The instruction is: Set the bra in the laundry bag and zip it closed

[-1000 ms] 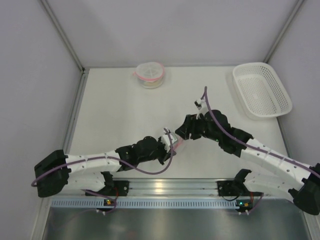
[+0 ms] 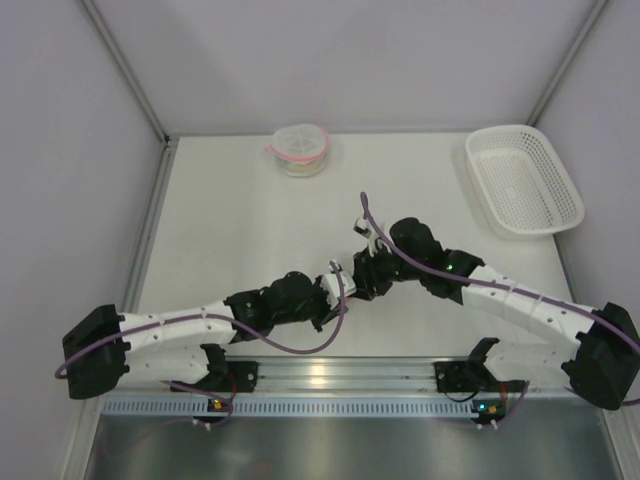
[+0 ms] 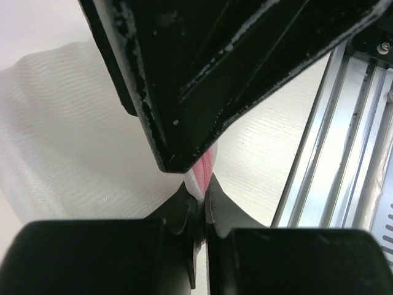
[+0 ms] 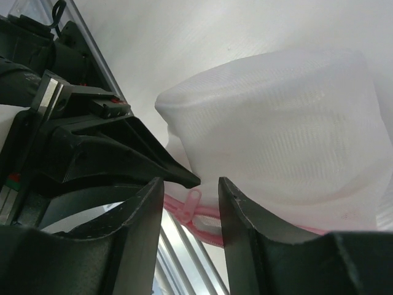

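Observation:
The laundry bag is white mesh with a pink zipper edge. My left gripper is shut on the end of that pink edge, and the fabric bunches between its fingertips. In the right wrist view a pink zipper pull shows between the parted fingers of my right gripper, with a gap on each side. The left gripper's dark finger reaches in beside it. From the top both grippers meet over the front middle of the table, hiding most of the bag. No bra can be made out.
A round mesh bag with pink trim sits at the back of the table. A white perforated basket stands at the back right. Bare table lies to the left; a metal rail runs along the front.
My right gripper has moved left and a little forward, closing in on the left gripper. Less of the pink and white bag shows between them. The left arm has barely shifted.

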